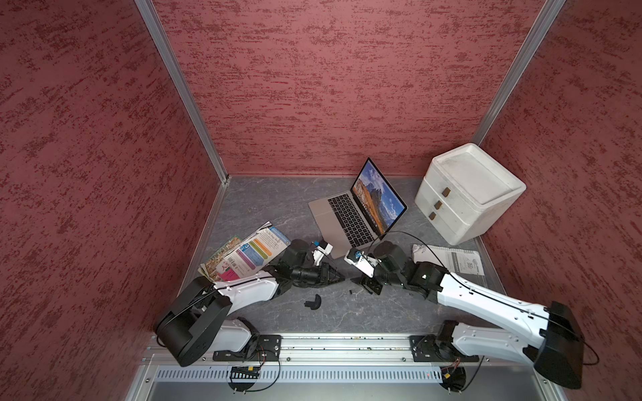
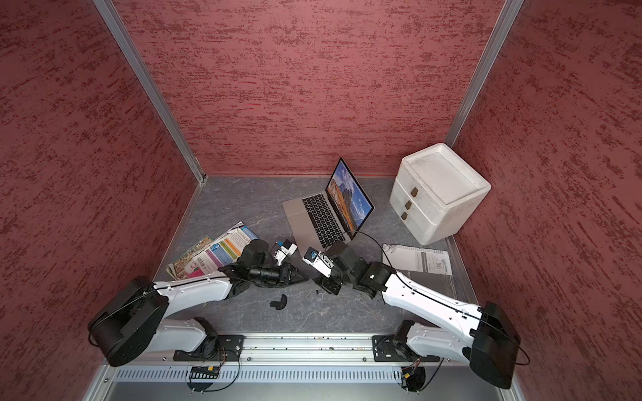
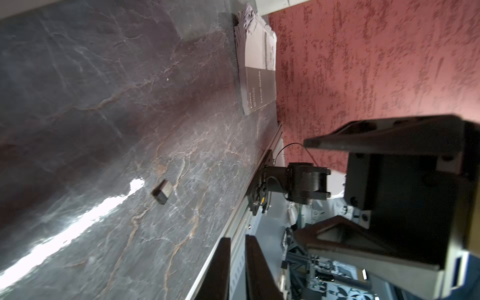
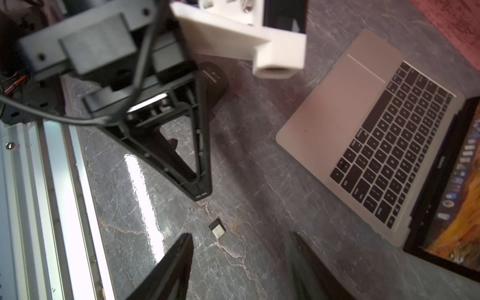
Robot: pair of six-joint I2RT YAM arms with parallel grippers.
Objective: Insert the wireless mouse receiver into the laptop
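Observation:
A tiny receiver with a metal tip lies on the grey table in front of the laptop, which stands open in both top views. The left wrist view shows it near the middle of the table surface. My left gripper hangs beside it, its two fingertips close together, nothing visible between them. My right gripper is above the receiver with its fingers apart and empty.
A black curved piece lies near the front. Magazines lie on the left. A white drawer unit stands back right, with papers before it.

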